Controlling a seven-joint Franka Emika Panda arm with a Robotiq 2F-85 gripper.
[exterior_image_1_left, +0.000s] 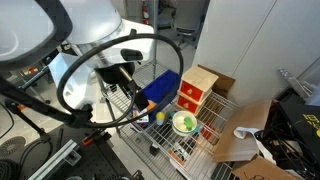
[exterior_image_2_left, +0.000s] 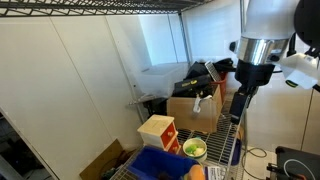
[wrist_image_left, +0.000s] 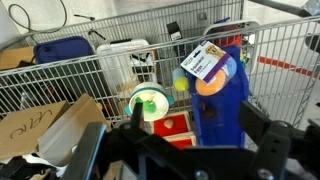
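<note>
My gripper is open over the wire rack, with nothing between its dark fingers in the wrist view. A white bowl with something green in it sits on the rack ahead of the fingers. To its right lies a blue bin, with an orange round item and a white-and-purple packet at its upper end. Between bowl and bin is a small yellow item. In exterior view 1, the white arm fills the upper left.
A wooden box with red drawer fronts stands behind the bowl. An open cardboard box occupies the right side of the rack. Dark bulky items crowd the far right edge.
</note>
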